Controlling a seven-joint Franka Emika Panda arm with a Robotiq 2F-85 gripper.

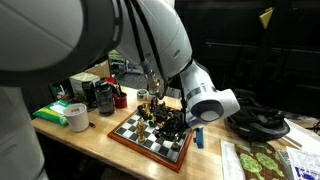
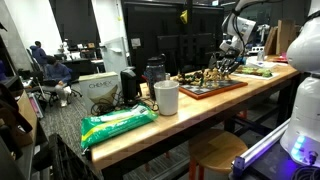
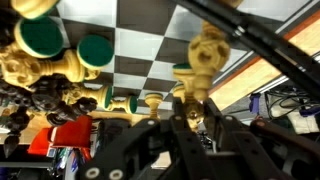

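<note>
In the wrist view my gripper is shut on a light wooden chess piece (image 3: 207,55), seen from above over the board; the fingers partly hide its lower end. The chessboard (image 3: 150,50) has dark and pale squares, and a wooden rim. Several light pieces with green bases (image 3: 95,51) lie on their sides at its left, with dark pieces (image 3: 45,100) in a pile beside them. From exterior view 1, the gripper (image 1: 178,126) hangs low over the board's right part, and the held piece cannot be made out there.
A white mug (image 1: 77,117) and dark containers (image 1: 104,98) stand left of the board. On the right are a black bowl-like item (image 1: 258,120) and patterned packets (image 1: 262,162). A wooden stool (image 2: 217,150) stands below the table's front edge. Bare tabletop lies before the board.
</note>
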